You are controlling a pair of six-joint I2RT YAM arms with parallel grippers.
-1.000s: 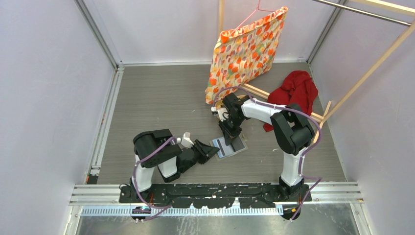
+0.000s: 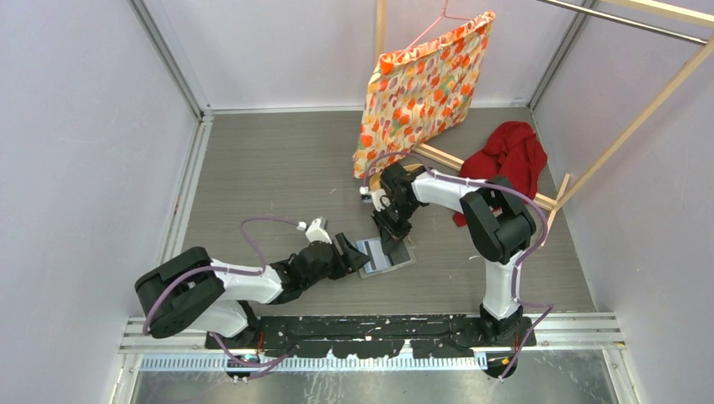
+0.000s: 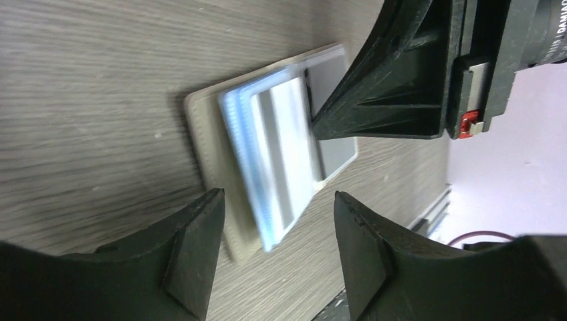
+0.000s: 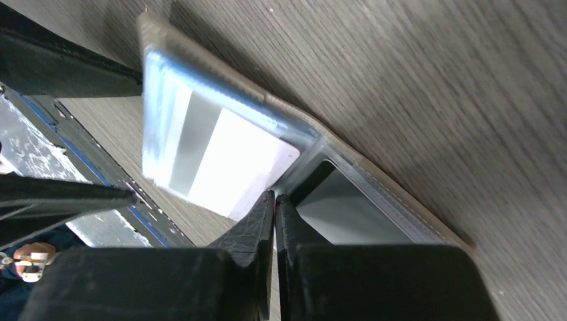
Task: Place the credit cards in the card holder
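The flat card holder [image 4: 374, 200], beige-edged with clear pockets, lies opened out on the floor between my arms. A white card with a grey stripe [image 4: 231, 160] lies at its left half, in what looks like a pocket. My left gripper is part open at the holder's near left end, its fingers [image 3: 194, 247] on either side of that end and nothing clamped. Over the holder's middle, beside the white card's edge, my right gripper is shut. Whether a thin edge sits between its tips cannot be made out.
A patterned orange cloth [image 2: 425, 84] hangs from a hanger at the back. The red cloth [image 2: 509, 160] lies at the right by a wooden rack. Bare floor [image 2: 269, 168] spreads to the left and behind the holder.
My left arm has swung outward to the left, its gripper staying near the holder. The holder has shifted slightly left.
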